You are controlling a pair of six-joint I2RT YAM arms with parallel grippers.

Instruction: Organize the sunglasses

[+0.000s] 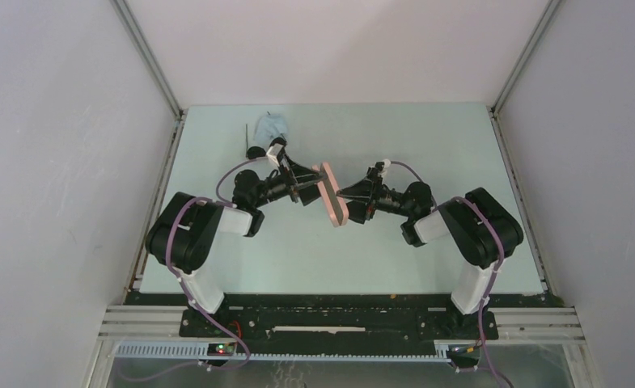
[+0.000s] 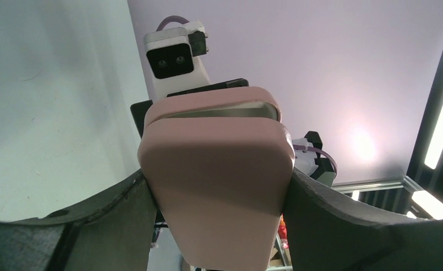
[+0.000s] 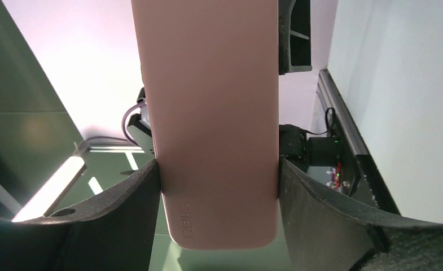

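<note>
A pink sunglasses case point(image 1: 335, 208) is held in the air between my two grippers, parted so that its grey inside shows from above. My left gripper point(image 1: 320, 173) is shut on one half, its fingers point(image 2: 109, 226) against both sides of the pink shell point(image 2: 216, 180). The other half point(image 3: 216, 113), marked with raised letters, lies between the fingers of my right gripper point(image 1: 343, 194), which touch its edges. Dark sunglasses point(image 1: 255, 152) lie at the back left, partly covered by my left arm.
A light blue cloth point(image 1: 270, 128) lies just behind the sunglasses. The right side of the pale table point(image 1: 451, 145) and its front middle are clear.
</note>
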